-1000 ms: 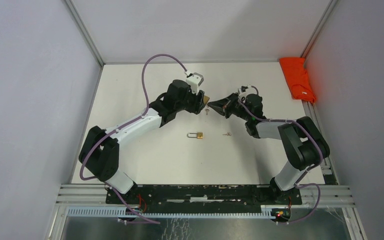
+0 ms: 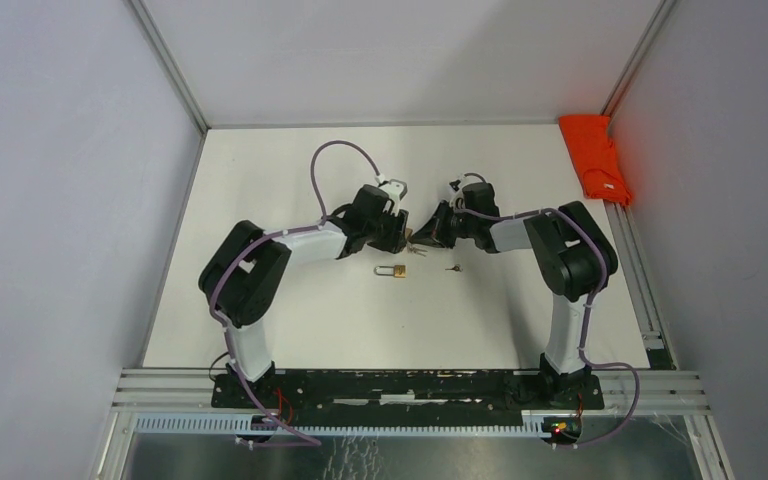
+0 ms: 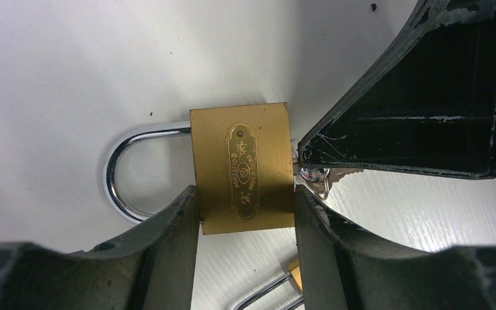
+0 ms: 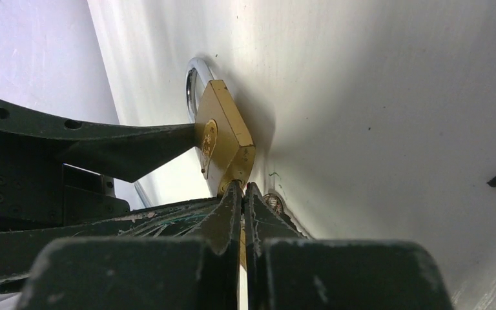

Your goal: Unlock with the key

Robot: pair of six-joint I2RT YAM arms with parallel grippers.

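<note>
A brass padlock [image 3: 242,168] with its long shackle extended lies between the fingers of my left gripper, whose tips touch its lower sides; its grip on it is unclear. In the right wrist view the same padlock [image 4: 226,135] is tilted. A key with a ring [image 3: 316,181] is at its right end. My right gripper is shut, its tips at that keyed end; whether it pinches the key is hidden. In the top view both grippers meet near the table's middle.
A second padlock [image 2: 398,271] and a small loose key [image 2: 453,268] lie on the table [image 2: 290,345] below the grippers. An orange cloth [image 2: 590,160] is at the back right. The front of the table is clear.
Both grippers, with the padlock between them, have moved toward the front of the table, and the right arm has shifted left.
</note>
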